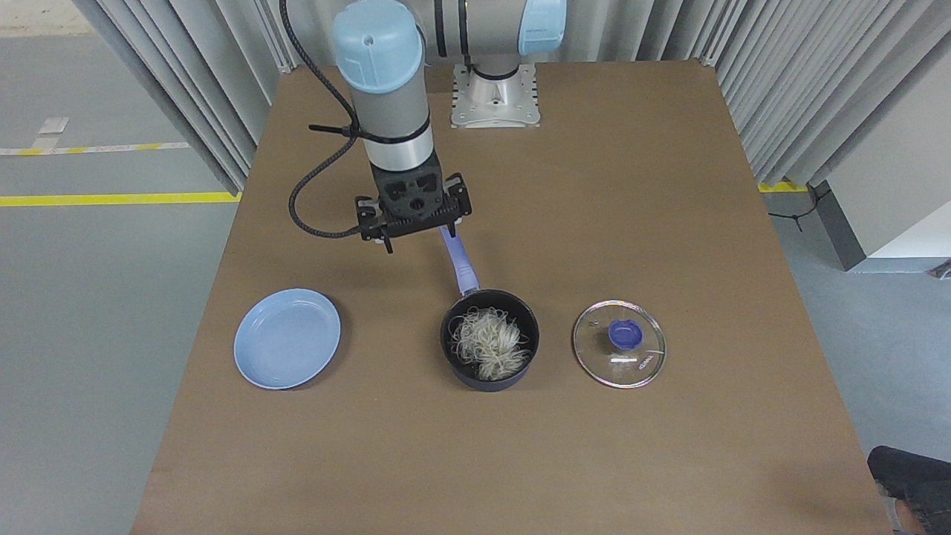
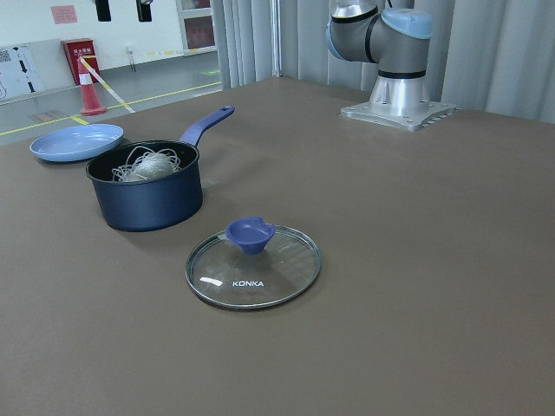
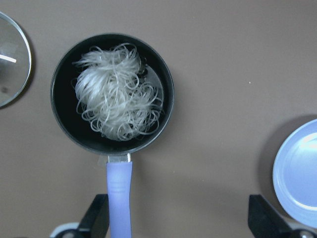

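Observation:
A dark saucepan (image 2: pixel 143 204) holds white noodles (image 3: pixel 114 89); its lilac handle (image 1: pixel 459 258) points toward the arm's base. A glass lid with blue knob (image 1: pixel 625 335) lies beside it, on the right in the front view. A light blue plate (image 1: pixel 286 338) is on the other side. My gripper is raised above the handle's end, behind the pan; in the wrist view its fingers are wide apart, open, with nothing held between them.
The brown tabletop (image 1: pixel 499 455) is clear in the foreground and toward both back corners. The arm's mounting plate (image 2: pixel 399 117) is at the back edge, with curtains behind.

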